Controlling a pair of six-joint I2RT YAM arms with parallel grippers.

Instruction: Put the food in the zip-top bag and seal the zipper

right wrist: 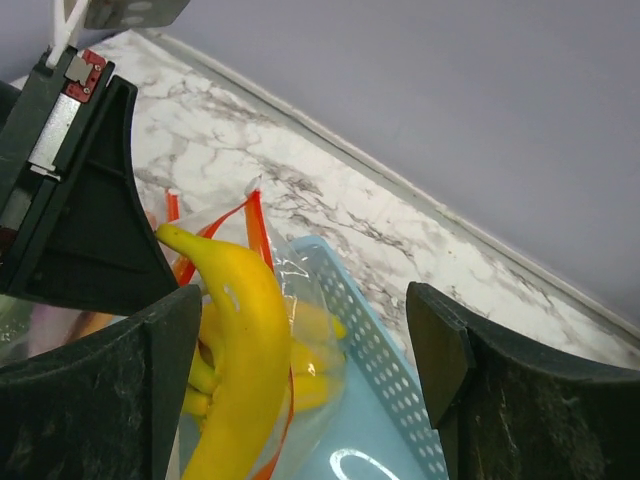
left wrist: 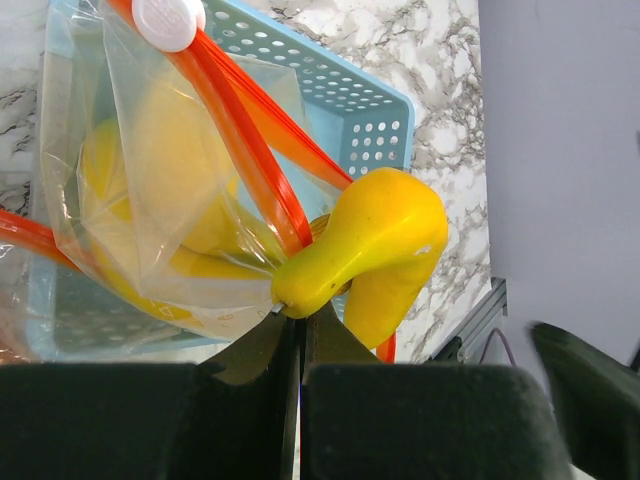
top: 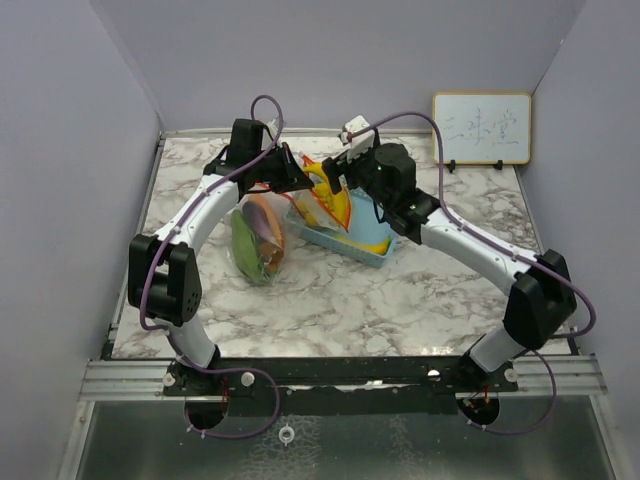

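Observation:
The zip top bag (left wrist: 150, 130), clear with orange zipper edges (left wrist: 262, 190), stands open-mouthed over a blue basket and has yellow bananas (left wrist: 215, 215) inside. A single large banana (right wrist: 255, 330) leans across the bag's mouth, its stem end outside the orange edge by my left gripper, so it is only partly in. My left gripper is shut on the bag's rim, right beside that banana's tip. My right gripper stands open and apart from the banana, with nothing held. How deep the banana's lower end reaches is hidden.
The blue basket (top: 375, 258) holds another yellow item (top: 375, 246) at its front right. To the left lies a second clear bag with green and orange food (top: 258, 238). A whiteboard (top: 482, 126) stands at the back right. The front marble table (top: 310, 310) is clear.

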